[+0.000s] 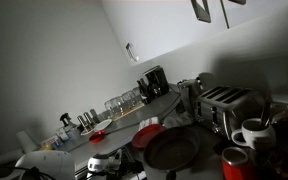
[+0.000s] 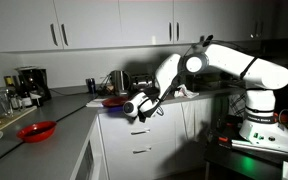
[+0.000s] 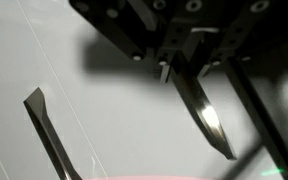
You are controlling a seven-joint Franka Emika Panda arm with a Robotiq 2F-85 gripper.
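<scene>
My gripper comes in from the top of the wrist view, in front of white drawer fronts. A shiny metal drawer handle (image 3: pixel 206 118) runs up to its fingers, and the gripper looks shut on it. The hold itself is partly hidden by the dark gripper body. To the left, a second metal handle (image 3: pixel 50 135) is apart from the gripper. In exterior view 2 the arm (image 2: pixel 189 60) reaches across from the right, its gripper (image 2: pixel 136 110) low against the white drawers (image 2: pixel 114 150), just below the counter edge. Only part of the arm (image 1: pixel 54 160) shows at lower left in exterior view 1.
On the counter are a dark pan (image 1: pixel 171 148), a toaster (image 1: pixel 227 108), a white mug (image 1: pixel 254 133) and a red can (image 1: pixel 236 163). A red bowl (image 2: pixel 36 130) sits on the left counter. The floor before the drawers looks free.
</scene>
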